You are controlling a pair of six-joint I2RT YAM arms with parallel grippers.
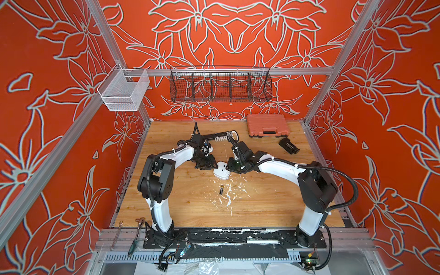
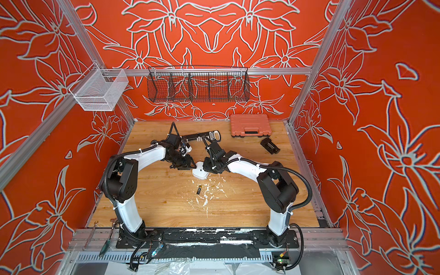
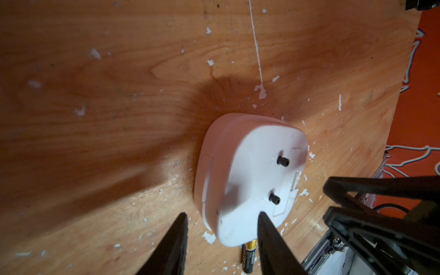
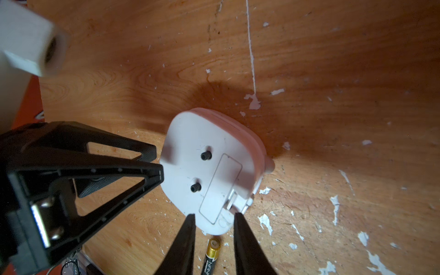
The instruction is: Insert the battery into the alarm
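The white alarm (image 1: 221,170) lies on the table between my grippers, showing two black posts and a rectangular panel (image 4: 221,187) in the right wrist view. My left gripper is open at one end of it, nothing seen held. My right gripper is open over the alarm's edge by the panel, its fingertips apart. A battery (image 4: 210,256) with a gold end lies loose on the table just beside the alarm, toward the front.
A red case (image 1: 266,123) and a dark object (image 1: 288,145) sit back right. A long dark item (image 1: 215,136) lies behind the grippers. Wire baskets (image 1: 220,84) hang on the back wall. The front of the table is mostly clear.
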